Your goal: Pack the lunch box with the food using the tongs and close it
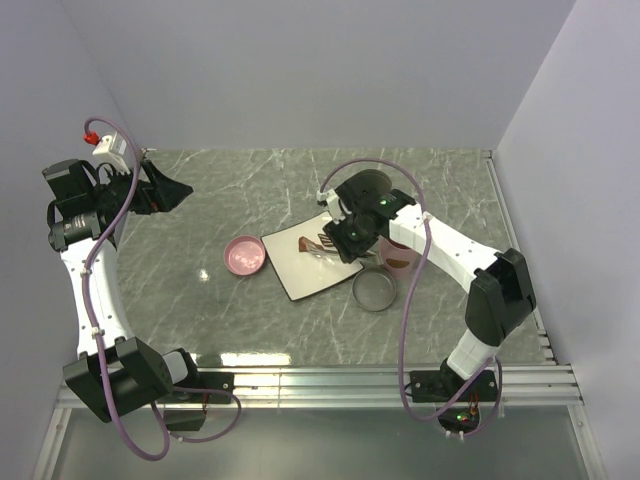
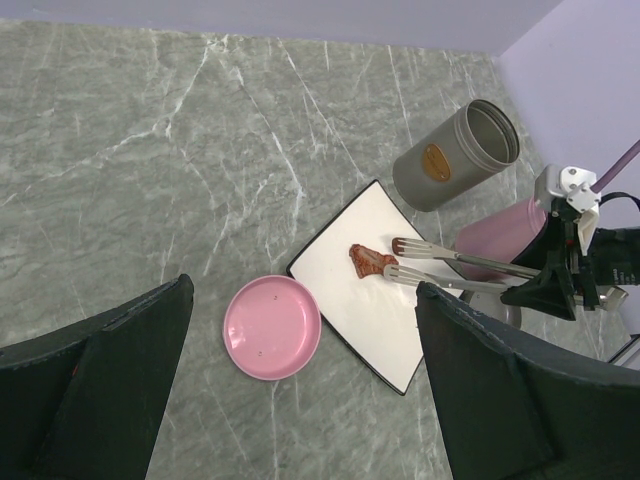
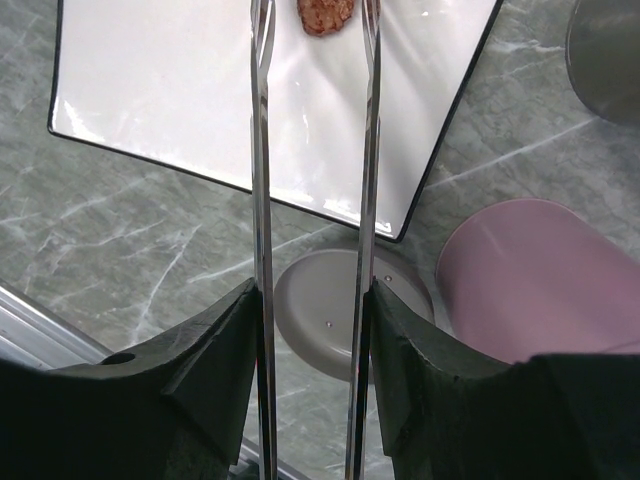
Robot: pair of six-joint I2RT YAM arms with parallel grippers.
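A brown piece of meat (image 2: pixel 370 260) lies on the white board (image 1: pixel 315 282). My right gripper is over the board's right side, its fingers against the two arms of metal tongs (image 3: pixel 262 180). Those arms are spread, with the meat between them near the top of the right wrist view; their far ends are cut off there. In the left wrist view the tong tips are at the meat's right side, one close against it. A pink round dish (image 2: pixel 272 327) sits empty left of the board. My left gripper (image 1: pixel 172 192) stands open and empty, far left.
Right of the board are a grey canister (image 2: pixel 450 160) with a brown label, a pink container (image 3: pixel 545 280) and a grey round dish (image 1: pixel 375 290). The table's left half is clear apart from the pink dish.
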